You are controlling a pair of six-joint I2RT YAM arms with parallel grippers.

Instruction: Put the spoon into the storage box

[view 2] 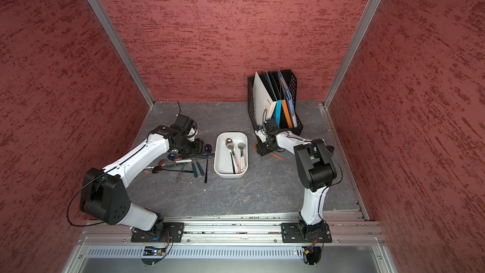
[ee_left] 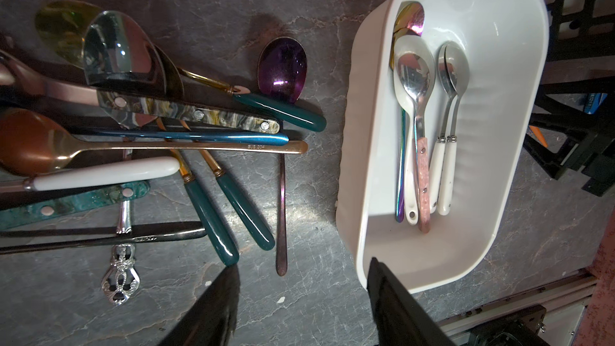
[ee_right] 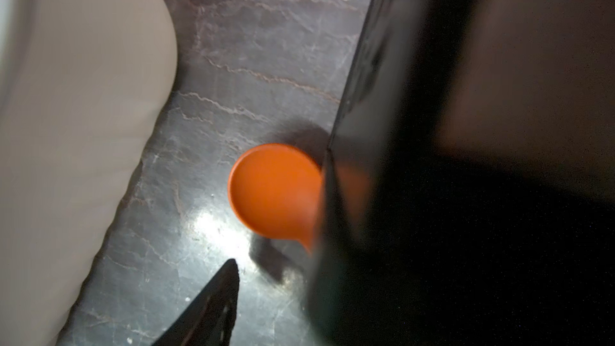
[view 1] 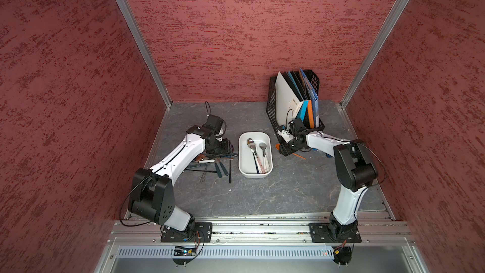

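An orange spoon [ee_right: 272, 185] lies on the table right of the white storage box; its handle is hidden in the right wrist view. My right gripper [view 1: 284, 147] is over this spoon. Its parted fingers show in the left wrist view, with a bit of orange between them. In the right wrist view one finger [ee_right: 214, 304] is visible, and a dark shape hides the other. My left gripper is open and empty above the table. Beside it are a purple spoon [ee_left: 282, 70], a copper-coloured spoon [ee_left: 38, 144] and several other utensils. Several spoons lie inside the box.
Behind and right of the box stands a black basket [view 1: 271, 103] holding upright folders [view 1: 288, 96]; my right gripper is close to its front. Bare table [view 1: 242, 197] lies in front of the box.
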